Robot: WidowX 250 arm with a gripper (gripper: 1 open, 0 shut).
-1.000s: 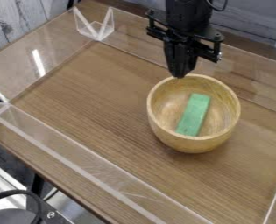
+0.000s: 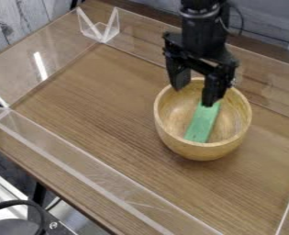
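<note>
My black gripper [image 2: 195, 73] hangs from the top of the view over a tan round bowl [image 2: 173, 124], its two dark fingers apart, open, reaching down to the bowl's back part. A green oblong object [image 2: 203, 123] lies inside the bowl, a little below and right of the fingertips. Nothing shows held between the fingers.
The wooden table [image 2: 79, 115] is clear to the left and front of the bowl. A clear plastic piece [image 2: 99, 27] stands at the back left. Black cables are at the lower left corner.
My gripper has come down from above the bowl to its back part. The bowl and green object look unmoved.
</note>
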